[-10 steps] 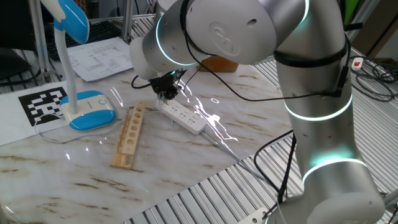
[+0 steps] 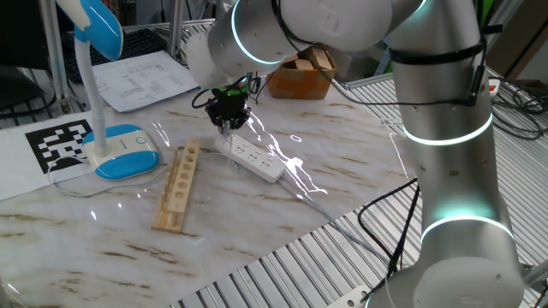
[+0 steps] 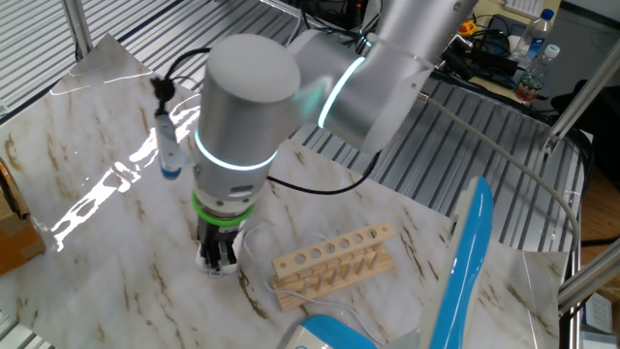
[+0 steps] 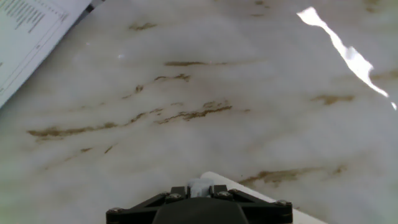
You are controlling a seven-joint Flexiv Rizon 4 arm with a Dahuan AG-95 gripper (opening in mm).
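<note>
My gripper [image 2: 228, 128] points down at the far end of a white power strip [image 2: 251, 159], in exterior view 1. A small pale piece [image 4: 200, 186], plug-like, sits between the fingers in the wrist view, and they look shut on it. Whether it touches a socket is hidden. Behind the fingertips, a white edge of the strip [image 4: 249, 192] shows. In exterior view 2 the gripper [image 3: 218, 264] covers most of the strip. A thin white cord [image 3: 254, 267] runs from near the gripper towards the blue-and-white lamp [image 2: 122, 152].
A wooden test tube rack [image 2: 178, 186] stands close to the strip. Printed papers [image 2: 141, 81], a marker board [image 2: 60, 145] and a cardboard box [image 2: 300, 79] lie farther off. The marble tabletop in front of the rack is clear.
The upper arm and wrist have shifted and turned, uncovering more of the cardboard box. The gripper has become more upright over the same end of the strip, which has not visibly moved.
</note>
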